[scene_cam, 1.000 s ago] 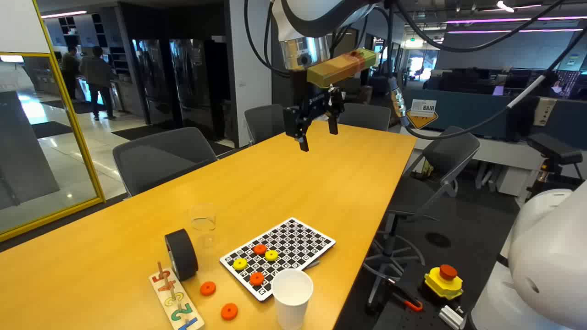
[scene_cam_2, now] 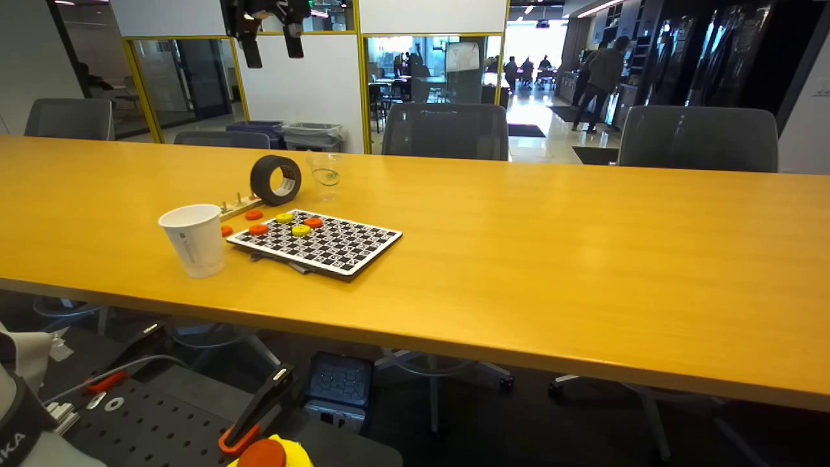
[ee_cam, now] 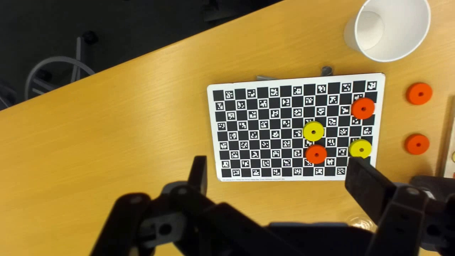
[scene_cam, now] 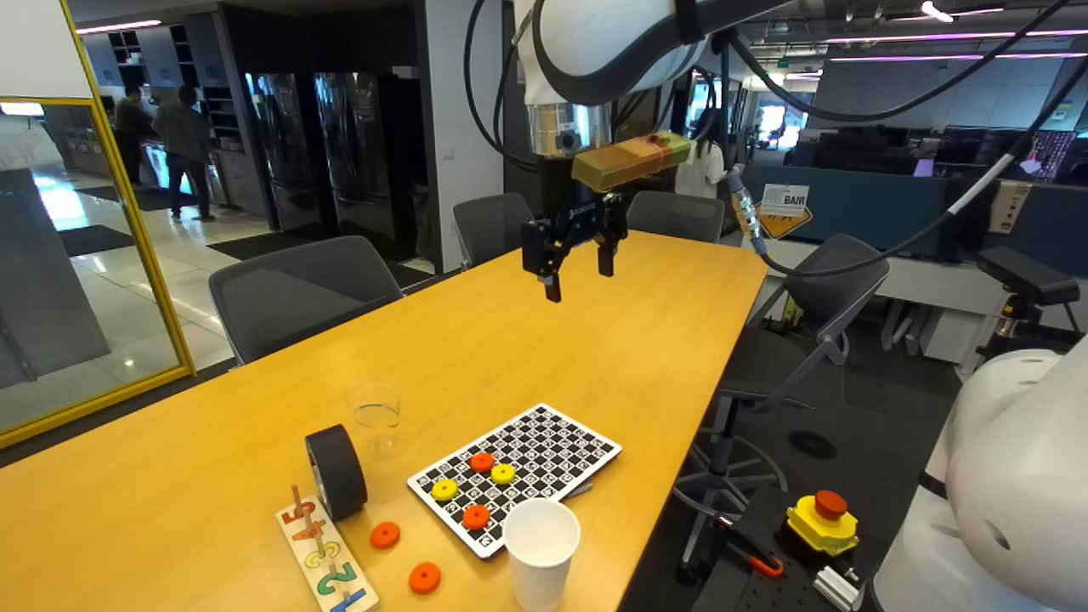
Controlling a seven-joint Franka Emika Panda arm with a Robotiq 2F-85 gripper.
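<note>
My gripper (scene_cam: 579, 284) hangs open high over the table, nothing between its fingers. Below it in the wrist view lies the checkered board (ee_cam: 264, 128), flat on the table. Two yellow rings (ee_cam: 313, 131) and two orange rings (ee_cam: 363, 108) rest on the board's squares. Another two orange rings, one nearer the cup (ee_cam: 419, 94) and one nearer the tape (ee_cam: 417, 144), lie on bare table beside it. A wooden number board with pegs (scene_cam: 324, 559) stands past them. In the wrist view one finger (ee_cam: 367, 187) partly covers the board's lower right corner.
A white cup (scene_cam: 541, 551) stands upright by the board near the table edge. A black tape roll (scene_cam: 337, 471) stands on its side near the number board, with a clear cup (scene_cam: 377, 413) behind it. Much of the table (scene_cam_2: 583, 249) is bare.
My gripper has come slightly lower and to the left in exterior view 1, still open. The board, rings and cups have not moved.
</note>
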